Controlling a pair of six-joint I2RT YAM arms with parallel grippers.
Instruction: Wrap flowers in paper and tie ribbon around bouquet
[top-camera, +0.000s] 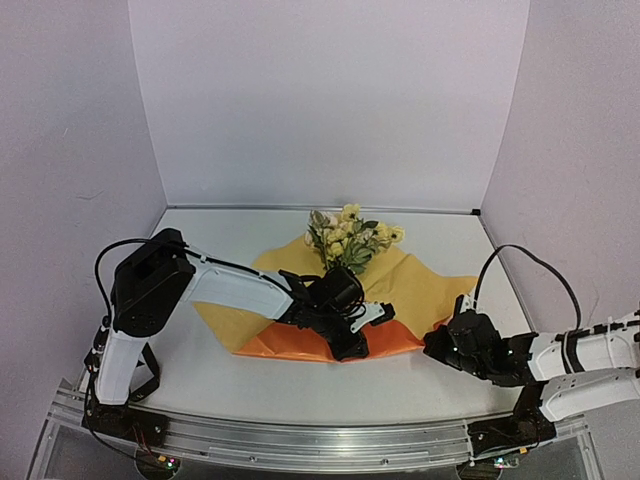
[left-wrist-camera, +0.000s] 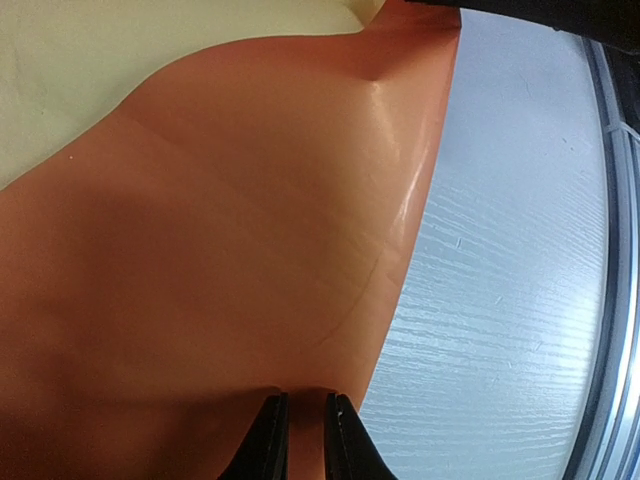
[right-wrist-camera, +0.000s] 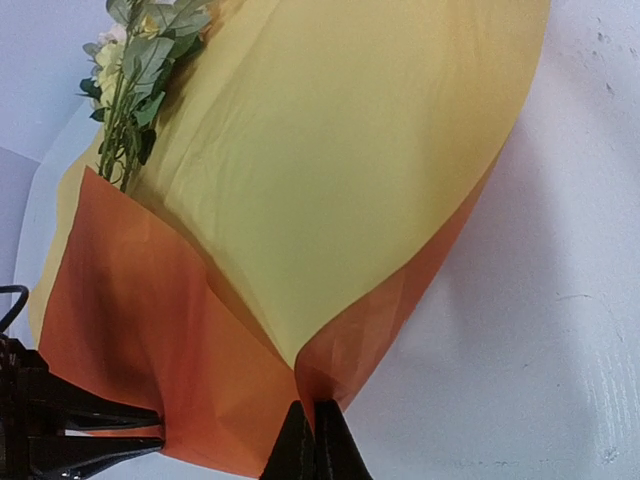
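Yellow and cream flowers (top-camera: 350, 238) with green leaves lie on the wrapping paper (top-camera: 420, 285), which is yellow on one side and orange on the other. The paper's front part is folded up over the stems, showing its orange side (right-wrist-camera: 130, 270). At the front middle, my left gripper (top-camera: 352, 352) is down at the orange fold; in the left wrist view a narrow gap shows between its fingers. My right gripper is shut on the paper's pinched edge, right of the left one. The lower stems are hidden under the fold.
A black strap-like item (top-camera: 145, 375) sits by the left arm's base. White table (top-camera: 300, 392) is bare in front of the paper, up to the metal rail (top-camera: 330, 440). White walls enclose the back and sides.
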